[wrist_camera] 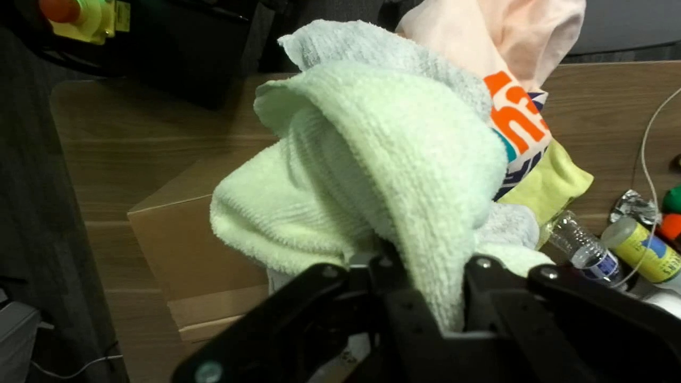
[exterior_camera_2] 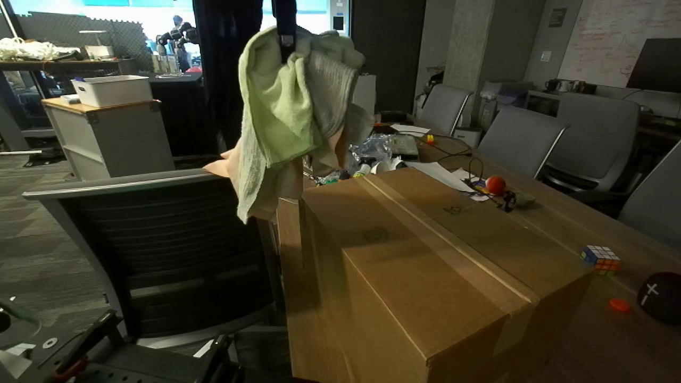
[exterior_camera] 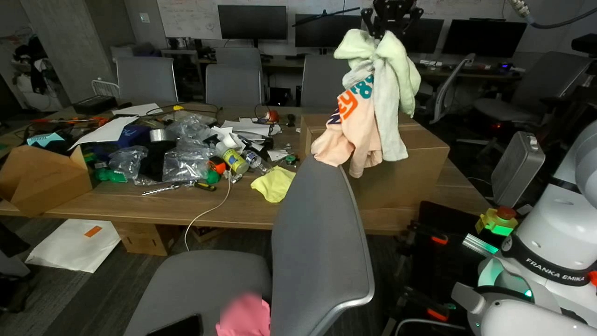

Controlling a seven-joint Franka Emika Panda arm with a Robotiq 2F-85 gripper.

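A bundle of cloths hangs from my gripper [exterior_camera: 382,31] high above the table. A pale green towel [exterior_camera: 401,64] is pinched between the fingers, bunched together with a grey-white cloth [exterior_camera: 387,112]. Below them dangles a peach cloth [exterior_camera: 358,126] with orange and teal lettering. In the wrist view the green towel [wrist_camera: 408,159] covers most of the gap between the fingers, so how the peach cloth is held stays hidden. Low on the grey chair [exterior_camera: 322,241], a pink cloth [exterior_camera: 246,316] shows blurred at the bottom edge of the first exterior view.
A large closed cardboard box [exterior_camera_2: 447,242] stands on the table beneath and beside the hanging cloths. A yellow cloth [exterior_camera: 274,184] lies flat left of the chair back. Bags, bottles and tools clutter the table's left half. A phone [exterior_camera: 177,326] rests on the chair seat.
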